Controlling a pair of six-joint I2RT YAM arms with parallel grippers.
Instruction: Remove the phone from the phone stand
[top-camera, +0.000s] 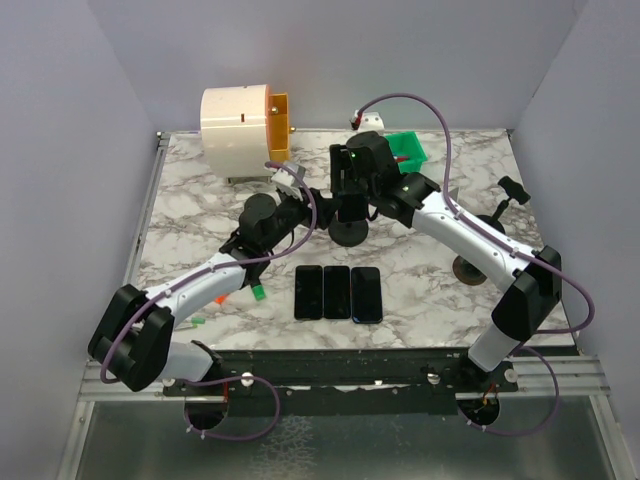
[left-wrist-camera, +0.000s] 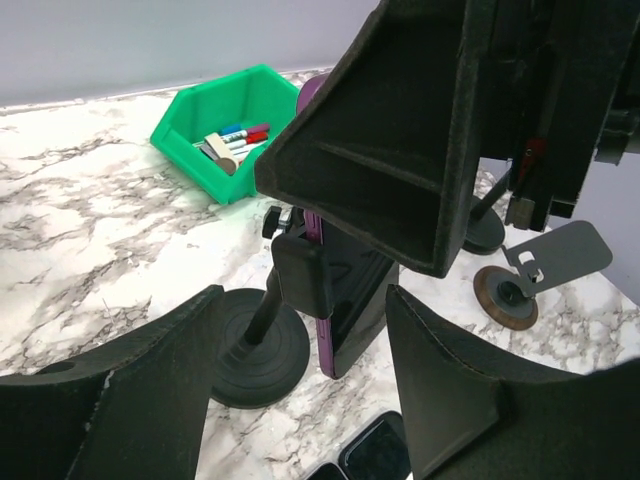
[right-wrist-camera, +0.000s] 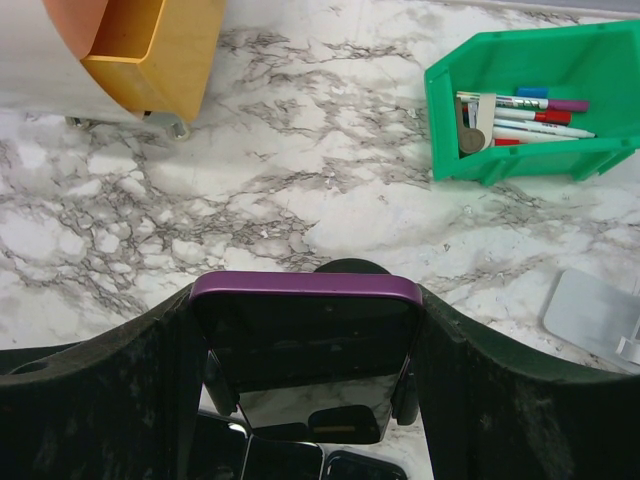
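The purple-edged phone (right-wrist-camera: 305, 350) stands upright above the phone stand's round black base (left-wrist-camera: 258, 360), held in my right gripper, which is shut on it. In the left wrist view the stand's pole and clamp show, with the clamp around the phone. My left gripper is part open, its fingers reaching toward the stand and phone from the left, with no contact clearly visible.
Three dark phones (top-camera: 337, 292) lie at the front middle. A green bin (right-wrist-camera: 530, 95) of pens and a cream-and-yellow cabinet (top-camera: 235, 130) are at the back. Other black stands (top-camera: 470, 268) stand at the right.
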